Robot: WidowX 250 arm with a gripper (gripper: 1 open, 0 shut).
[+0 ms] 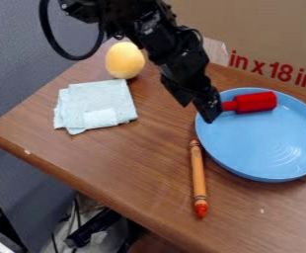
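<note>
My black gripper hangs low over the left rim of a blue plate, at the handle end of a red rolling-pin-like object lying on the plate. I cannot tell whether its fingers are open or closed on anything. An orange crayon lies on the wooden table left of the plate. A folded pale cloth and a yellow egg-shaped object lie to the left.
A cardboard box stands behind the plate. The middle and near part of the wooden table are clear; its left edge drops to the floor.
</note>
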